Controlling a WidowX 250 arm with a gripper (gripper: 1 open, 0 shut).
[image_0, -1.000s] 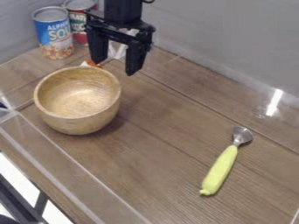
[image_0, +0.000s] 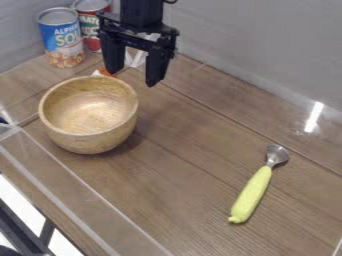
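Note:
My black gripper (image_0: 135, 62) hangs over the back of the wooden table, just behind a tan bowl (image_0: 88, 133). Its two fingers are apart, and I see nothing held between them. A small orange and white object lies behind it, partly hidden. A yellow-green handled utensil (image_0: 251, 193) with a metal head lies at the right front.
An Alphabet soup can (image_0: 63, 42) and a red-labelled can (image_0: 92, 17) stand in the back left corner by the wall. The middle and right of the table (image_0: 185, 140) are clear apart from the utensil. The table's edge is at lower left.
My gripper has shifted very slightly over the last second. The bowl, cans and utensil look unchanged.

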